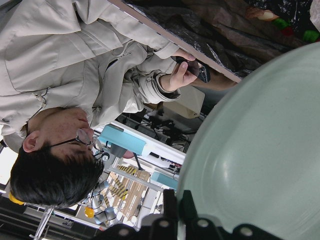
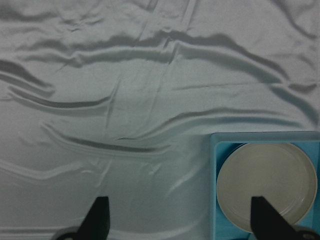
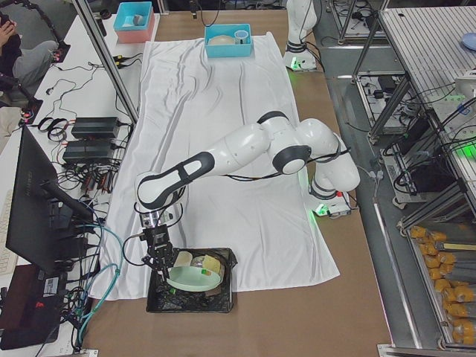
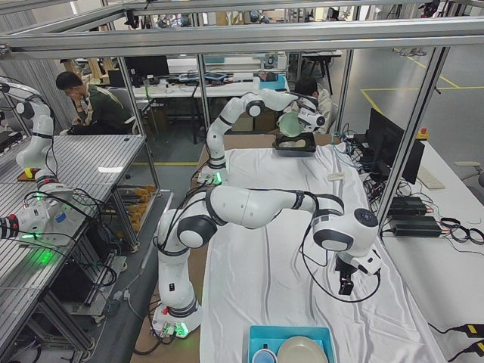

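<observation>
A pale green plate (image 1: pixel 255 140) is held tilted by my left gripper, shut on its rim, above a black bin (image 3: pixel 223 301) in the camera left view. Items inside the bin show behind the plate. My right gripper (image 4: pixel 346 283) hangs open over the white cloth (image 2: pixel 125 75), with nothing between its fingers in the right wrist view. Beyond it stands a blue box (image 4: pixel 257 336) holding a beige plate (image 2: pixel 265 185) and a cup (image 4: pixel 265 357).
Monitors (image 3: pixel 30 216), black boxes and cables crowd the side table. A seated person (image 1: pixel 60 155) is beside the bin. The middle of the white cloth is largely clear.
</observation>
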